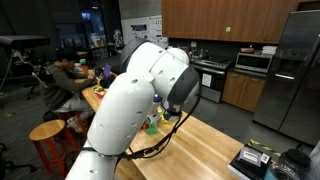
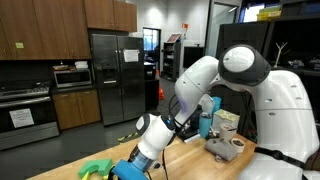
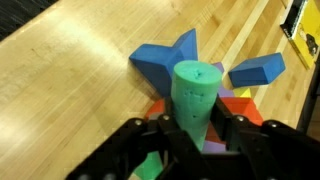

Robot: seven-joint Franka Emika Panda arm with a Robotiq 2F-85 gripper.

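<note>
In the wrist view a green cylinder (image 3: 195, 90) stands on end between the fingers of my gripper, which is shut on it. Below it on the wooden table lie blue wedge-shaped blocks set close together, a blue cuboid (image 3: 257, 70) and red pieces (image 3: 243, 108), partly covered by the cylinder and fingers. Part of another green piece (image 3: 148, 166) shows at the lower edge. Exterior view 2 has a green object (image 2: 96, 168) on the table beside the gripper. My arm covers much of the work area in exterior view 1.
A yellow object (image 3: 305, 45) lies at the wrist view's right edge. In exterior view 1, dark boxes (image 1: 250, 160) and a dark round container (image 1: 293, 163) stand at the table's right front. The table's middle (image 1: 205, 150) is bare.
</note>
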